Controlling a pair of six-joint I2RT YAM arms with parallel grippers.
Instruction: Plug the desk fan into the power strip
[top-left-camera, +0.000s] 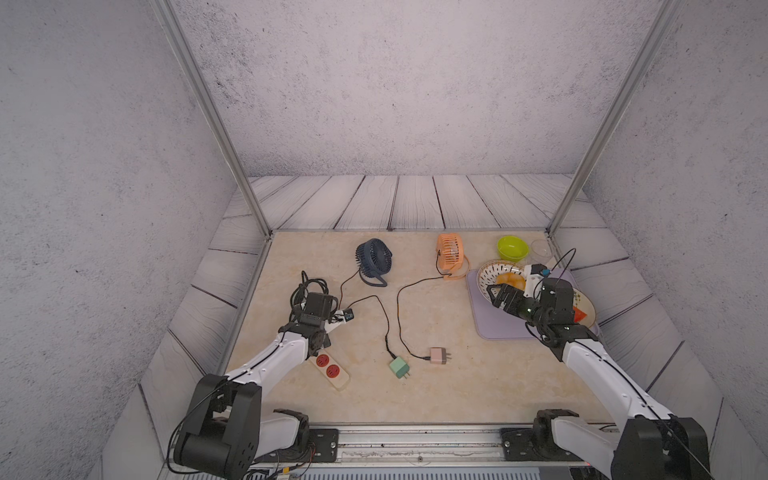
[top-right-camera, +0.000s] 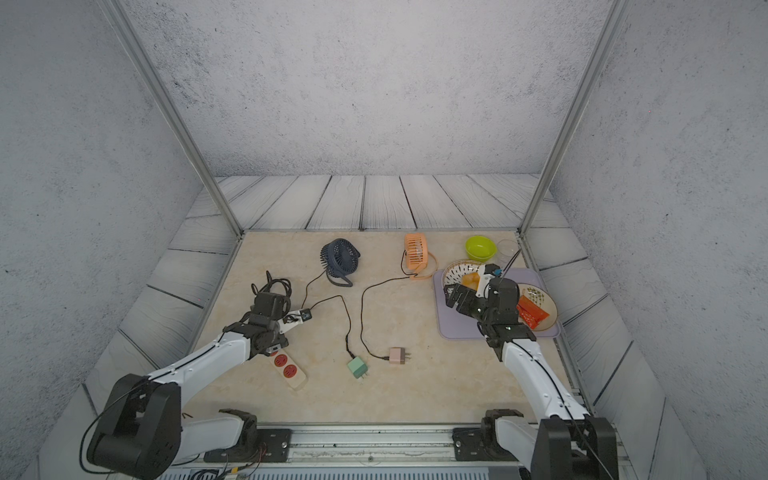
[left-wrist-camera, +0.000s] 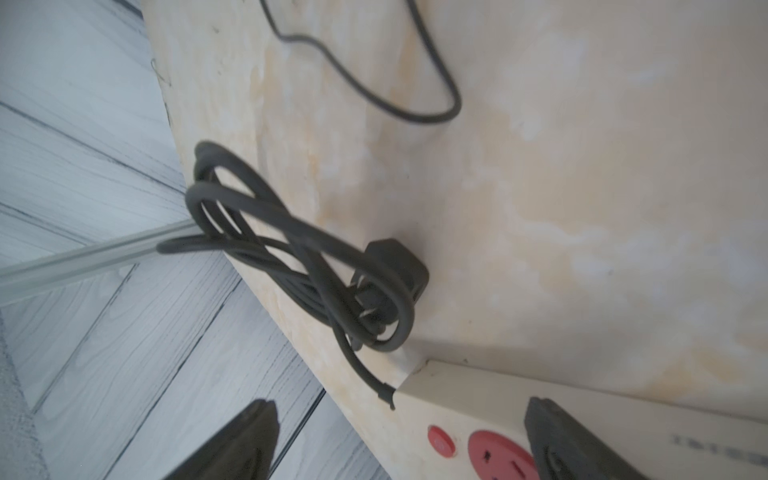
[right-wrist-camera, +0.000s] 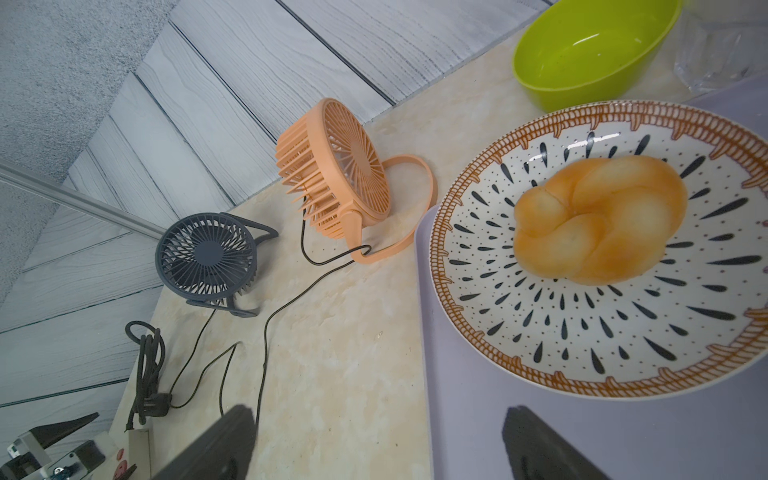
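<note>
Toward the back of the table stand a dark blue desk fan (top-left-camera: 373, 259) and an orange desk fan (top-left-camera: 450, 253). A cable runs from the blue fan to a green plug adapter (top-left-camera: 399, 367); the orange fan's cable ends at a pink plug adapter (top-left-camera: 437, 355). On the left lies the white power strip (left-wrist-camera: 640, 424) with red sockets, its far part under my left arm in the top views. Open and empty, my left gripper hangs above the strip's cord end. My right gripper is also open, near the tray and patterned plate, with nothing between its fingers.
The strip's coiled black cord (left-wrist-camera: 296, 248) and its plug lie at the left edge. On the right, a lilac tray (right-wrist-camera: 472, 424) carries a patterned plate (right-wrist-camera: 512, 336) with bread and a second plate (top-right-camera: 544, 297). Behind is a green bowl (top-left-camera: 513, 247). The front middle has the green and pink plug adapters lying on it.
</note>
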